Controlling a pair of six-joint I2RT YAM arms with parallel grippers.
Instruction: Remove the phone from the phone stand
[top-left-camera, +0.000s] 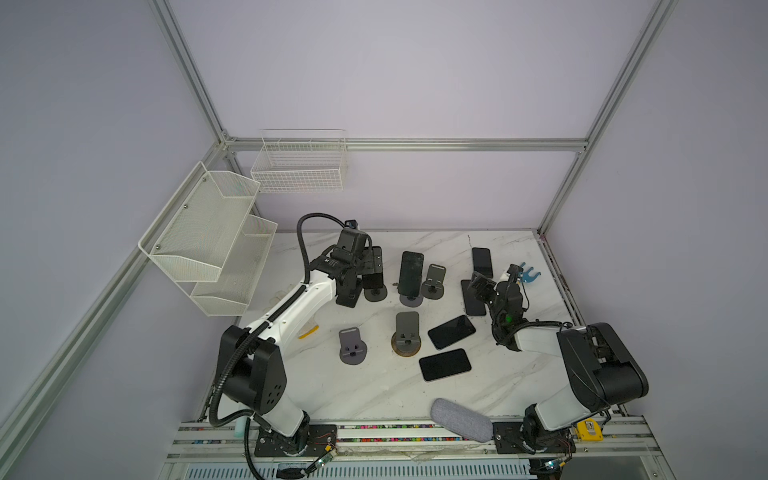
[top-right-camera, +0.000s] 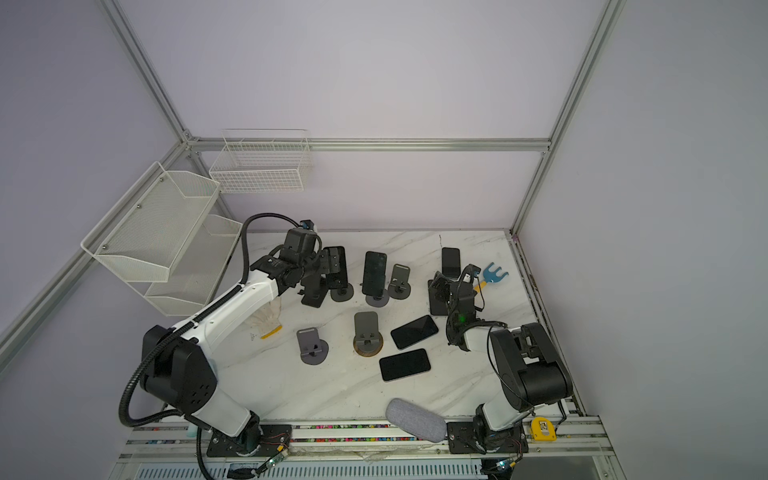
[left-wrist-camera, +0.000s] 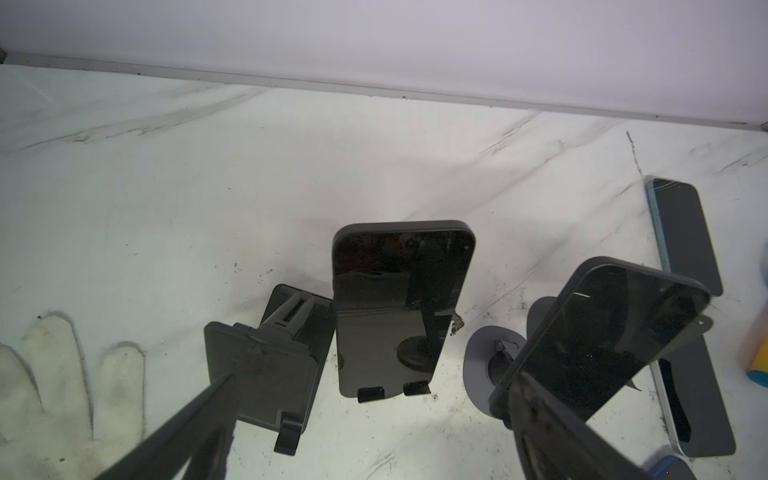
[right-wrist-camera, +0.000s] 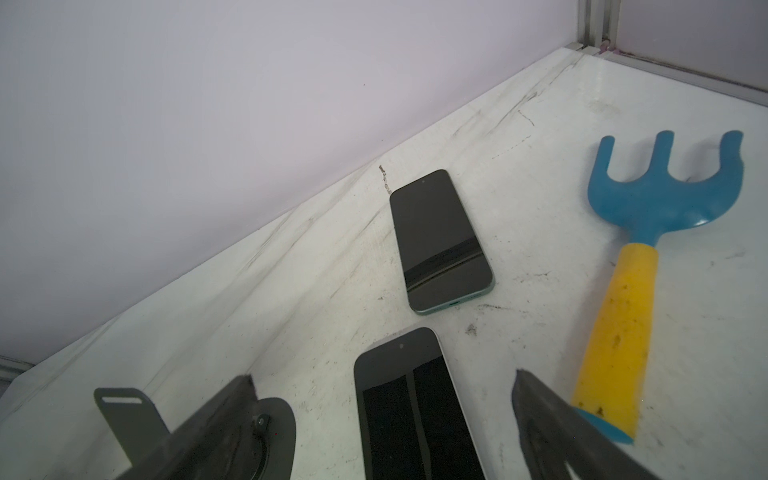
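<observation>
A black phone (left-wrist-camera: 400, 296) stands upright on a stand at the back left, centred ahead of my left gripper, which is open with nothing between its fingers. Another phone (left-wrist-camera: 608, 336) leans on a grey stand to its right, and a dark stand (left-wrist-camera: 260, 368) is on its left. Over the right side of the table my right gripper is open and empty, above a phone (right-wrist-camera: 408, 400) lying flat.
Empty stands (top-left-camera: 406, 328) and flat phones (top-left-camera: 452, 328) occupy the middle. A toy fork (right-wrist-camera: 620, 336) lies at right, a glove (left-wrist-camera: 56, 384) at left, mesh shelves (top-left-camera: 204, 224) on the left wall.
</observation>
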